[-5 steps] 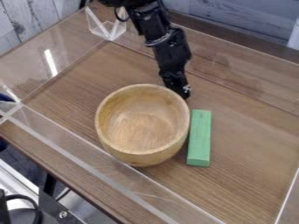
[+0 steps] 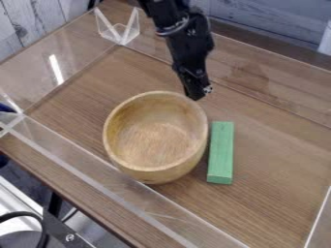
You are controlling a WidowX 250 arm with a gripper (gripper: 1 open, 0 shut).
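My gripper hangs from the top of the camera view over the wooden table, just above and behind the rim of a round wooden bowl. It is shut, with nothing visible between its small fingers. A long green block lies to the right of the bowl.
Clear plastic walls edge the table at the front left, with black cables beyond. A clear plastic piece stands at the back left. The table's right side and left middle are clear.
My gripper has risen slightly, away from the back right of the bowl's rim. The bowl and green block look unmoved.
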